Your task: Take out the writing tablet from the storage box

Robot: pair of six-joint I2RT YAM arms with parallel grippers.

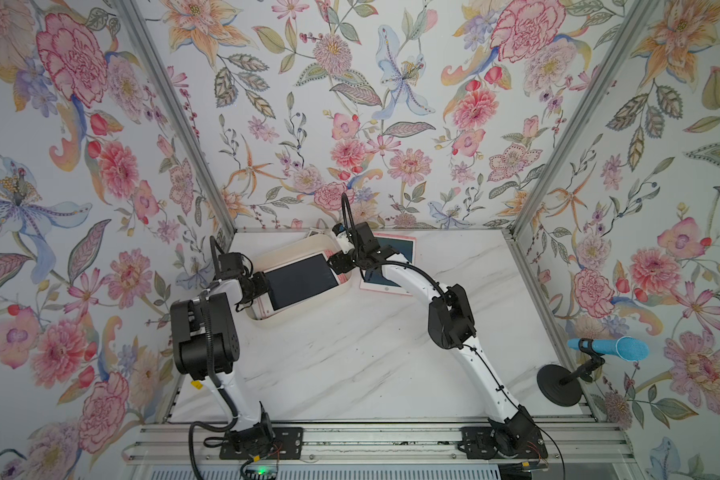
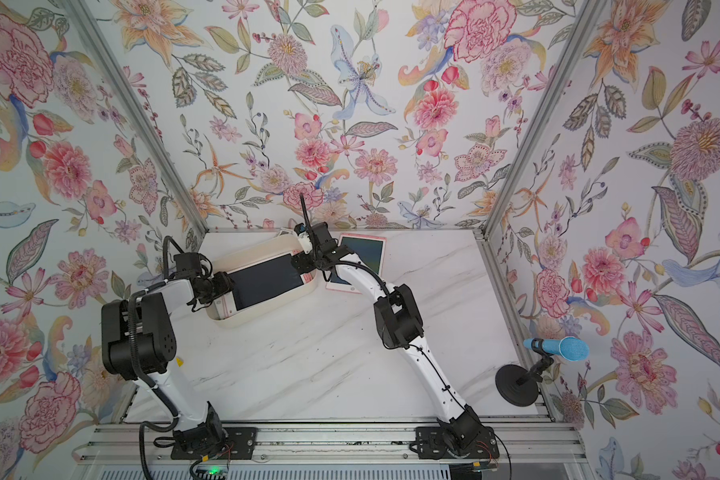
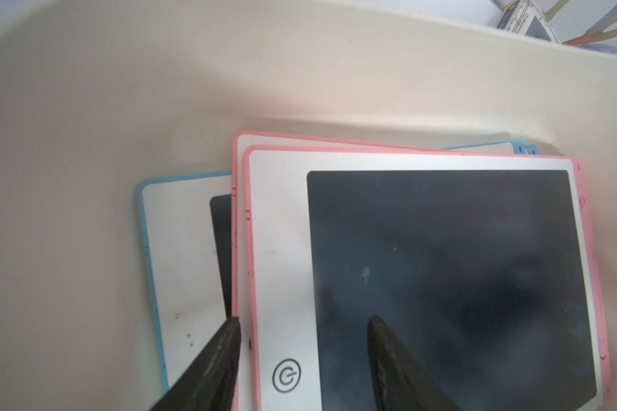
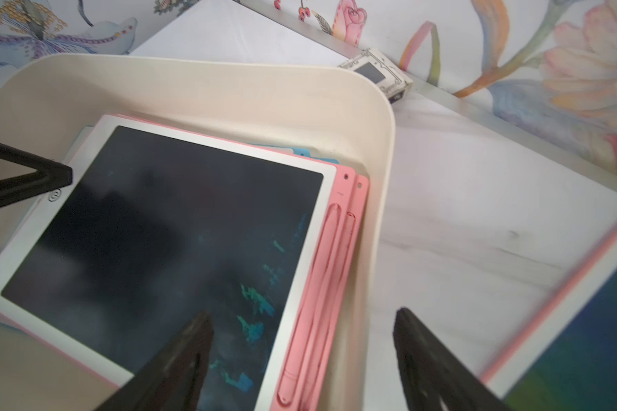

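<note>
Inside the cream storage box (image 4: 205,72) lies a stack of writing tablets. The top writing tablet (image 3: 445,274) has a pink edge and a dark screen; another pink one (image 3: 237,164) and a blue-edged one (image 3: 178,274) show beneath it. My left gripper stands open above the stack's left end, one finger either side of the power-button border. At the box's right wall my right gripper is open, with one finger over the top tablet and the other outside the rim. Neither grips anything. Whether the fingertips touch the tablets cannot be told.
Right of the box, another pink-edged tablet (image 1: 409,248) lies on the table, partly under my right arm. Behind the box stands a small white carton (image 4: 380,72). A blue-topped stand (image 1: 608,347) is at far right. The table's front middle is clear.
</note>
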